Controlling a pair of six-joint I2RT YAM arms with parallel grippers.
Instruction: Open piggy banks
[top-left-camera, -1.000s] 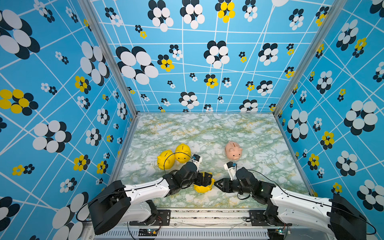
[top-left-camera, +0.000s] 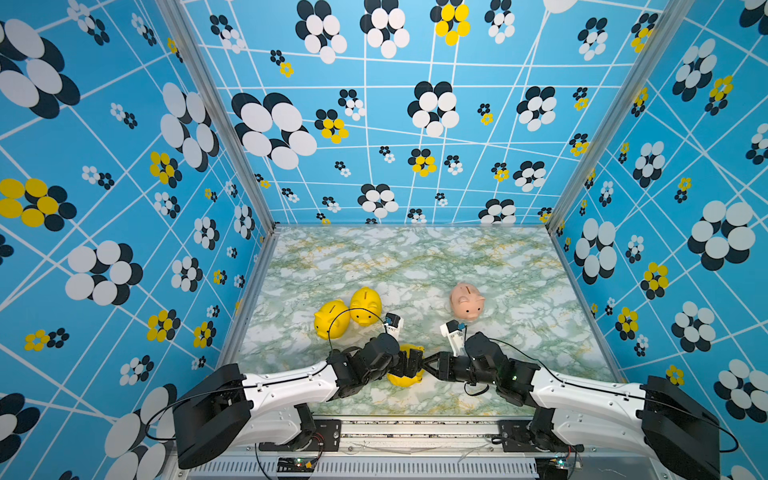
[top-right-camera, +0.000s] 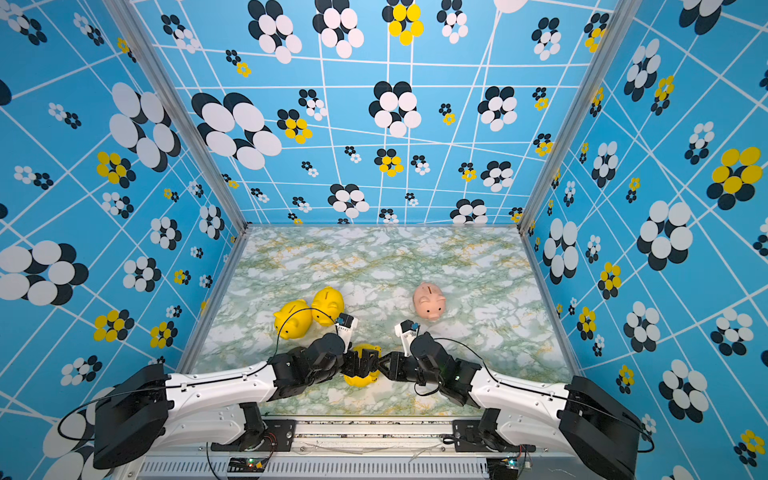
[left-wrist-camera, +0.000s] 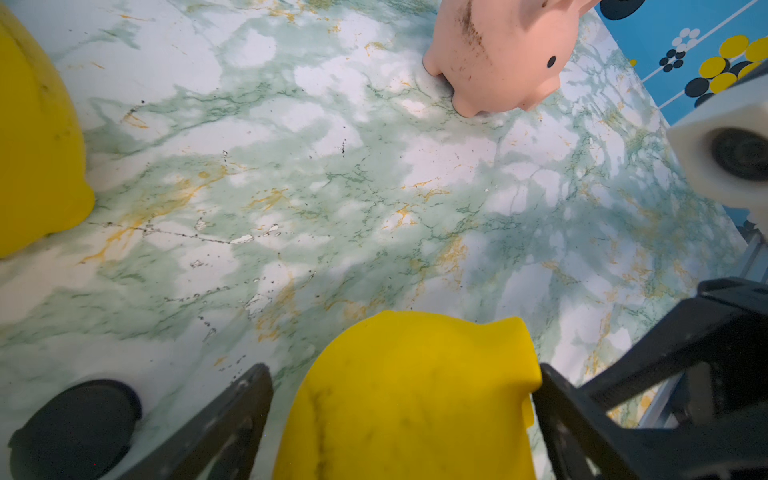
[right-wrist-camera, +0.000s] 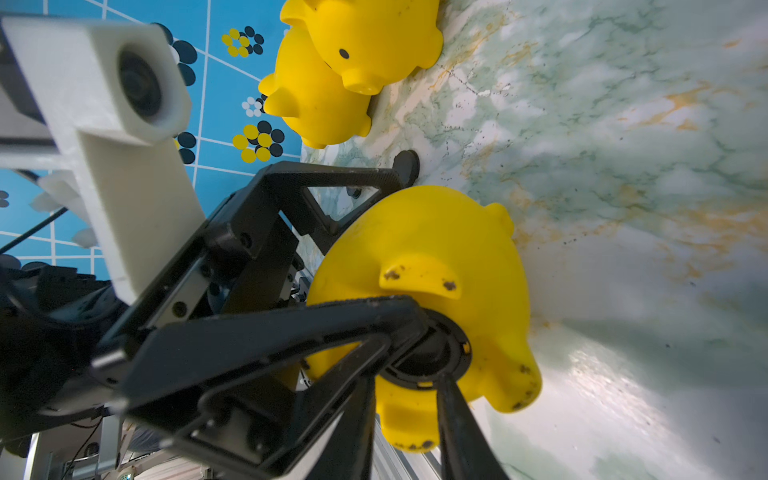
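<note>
A yellow piggy bank (right-wrist-camera: 448, 240) lies tipped at the front middle, its underside with a round black plug (right-wrist-camera: 462, 344) turned toward my right arm. My left gripper (top-left-camera: 411, 362) is open around it, one finger on each side in the left wrist view. My right gripper points at the plug with its narrow fingers (right-wrist-camera: 462, 432) part open and a slim gap between them. Its tips are close to the plug's lower edge; whether they touch is hard to tell. Two more yellow piggy banks (top-left-camera: 332, 319) (top-left-camera: 365, 305) stand at the left, and a pink one (top-left-camera: 466, 301) stands right of centre.
A flat black disc (left-wrist-camera: 76, 430) lies on the marble table (left-wrist-camera: 264, 200) near my left gripper. Both wrist cameras hang close over the front middle. The back and right of the table are clear.
My right gripper has moved left toward the piggy bank's underside, and its fingers have drawn closer together. The left arm has shifted only slightly. The other piggy banks have not moved.
</note>
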